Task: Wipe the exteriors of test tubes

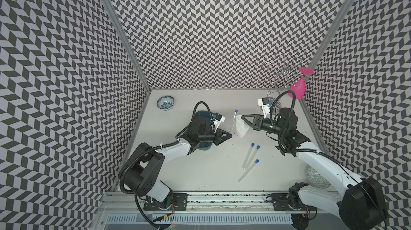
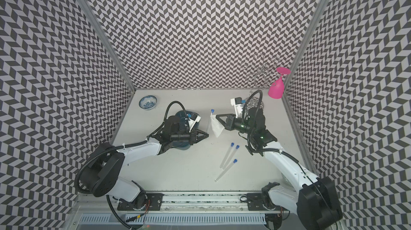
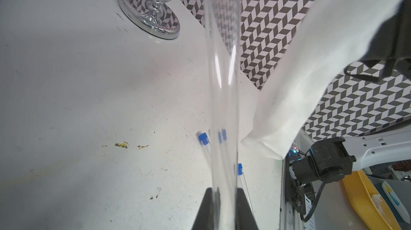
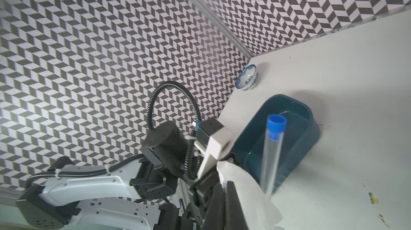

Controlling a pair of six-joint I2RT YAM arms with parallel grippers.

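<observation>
A clear test tube with a blue cap (image 4: 274, 131) stands nearly upright, its lower end clamped in my left gripper. My right gripper is shut on a white cloth (image 1: 241, 127), which hangs from its fingertips. In the top left view the cloth is just right of the held tube, close to it; whether they touch I cannot tell. In the left wrist view the cloth (image 3: 299, 80) drapes to the right of the tube (image 3: 223, 84). Three more blue-capped tubes (image 2: 227, 155) lie flat on the table.
A dark teal bin (image 4: 314, 131) sits behind my left gripper. A patterned bowl (image 1: 165, 102) is at the back left. At the back right stand a metal rack (image 3: 147, 13) and a pink goblet (image 1: 298, 88). The front left of the table is clear.
</observation>
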